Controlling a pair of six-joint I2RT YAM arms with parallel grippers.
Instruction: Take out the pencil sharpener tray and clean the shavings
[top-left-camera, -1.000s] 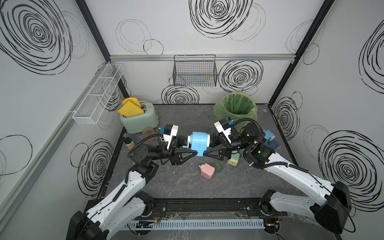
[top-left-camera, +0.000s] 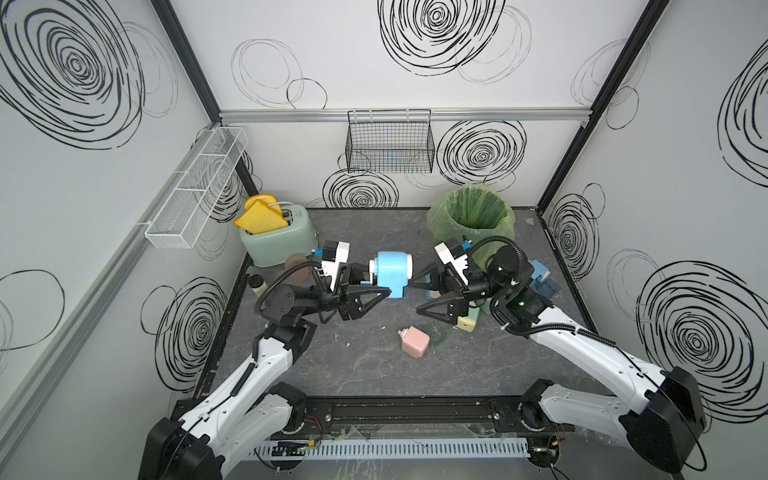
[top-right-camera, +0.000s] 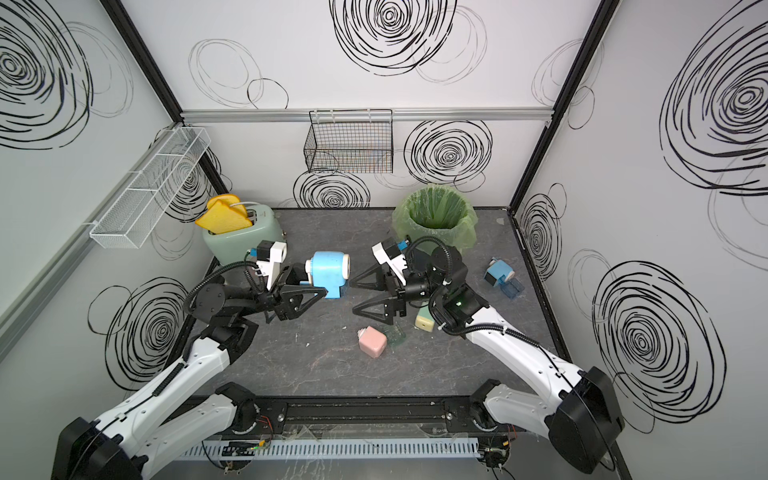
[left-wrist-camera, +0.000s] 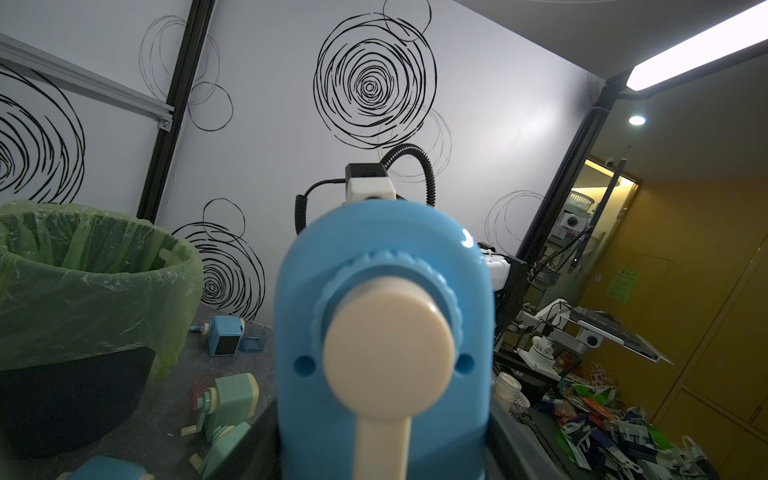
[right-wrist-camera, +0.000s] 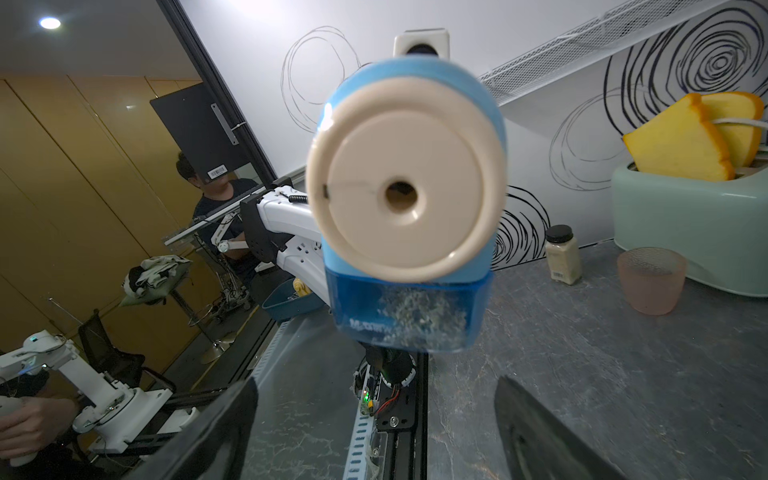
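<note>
A blue pencil sharpener (top-left-camera: 392, 270) with cream front is raised over the table, my left gripper (top-left-camera: 369, 297) shut on it; the left wrist view shows its back and cream crank (left-wrist-camera: 388, 352). In the right wrist view its see-through blue tray (right-wrist-camera: 408, 312) sits in the lower part, with grey shavings visible inside. My right gripper (top-left-camera: 424, 292) stands open just right of the sharpener, nothing between its fingers.
A green-lined bin (top-right-camera: 432, 216) stands at back right, a mint toaster (top-right-camera: 240, 240) at back left. A pink sharpener (top-left-camera: 415, 342), a cream-green one (top-right-camera: 424, 320) and a blue one (top-right-camera: 497, 272) lie on the table.
Over the last second both grippers have parted slightly; the sharpener has moved left and back with my left gripper, and my right gripper has backed away from it.
</note>
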